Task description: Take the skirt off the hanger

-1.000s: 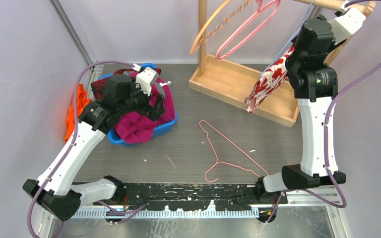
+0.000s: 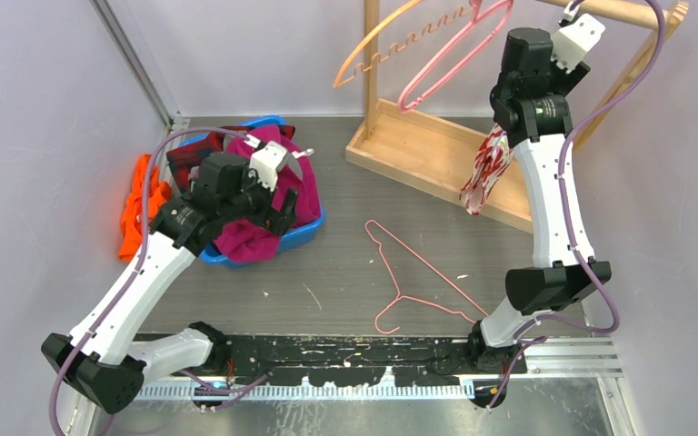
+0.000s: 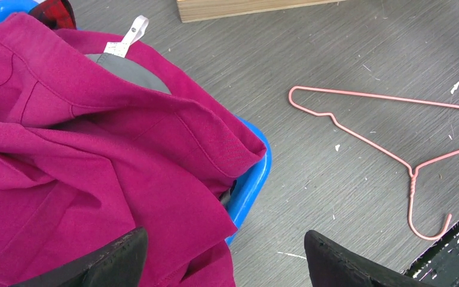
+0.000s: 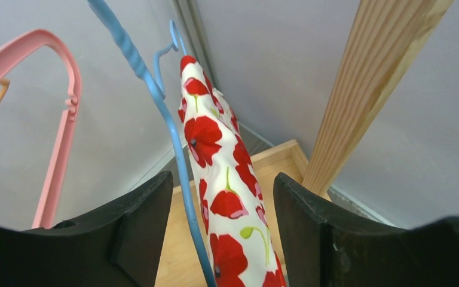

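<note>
A white skirt with red flowers (image 4: 218,179) hangs on a blue hanger (image 4: 176,140) in the right wrist view. From above, only the skirt's lower part (image 2: 488,173) shows, the rest being covered by my right arm. My right gripper is open, its fingers to either side of the skirt and the blue hanger's near bar, with gaps showing. Over the blue basket (image 2: 307,234) my left gripper (image 2: 284,211) stands open. Between and beyond its fingers lie magenta cloth (image 3: 125,155) and bare floor; it holds nothing.
The wooden rack (image 2: 436,173) also carries a pink hanger (image 2: 454,59) and an orange hanger (image 2: 368,45). Its upright post (image 4: 370,89) stands right of the skirt. A pink wire hanger (image 2: 400,296) lies on the open floor; orange cloth (image 2: 132,213) lies left of the basket.
My right arm has shifted left and inward over the skirt, hiding more of it and the blue hanger from above. The skirt and pink hanger have swung slightly. The left arm is nearly still.
</note>
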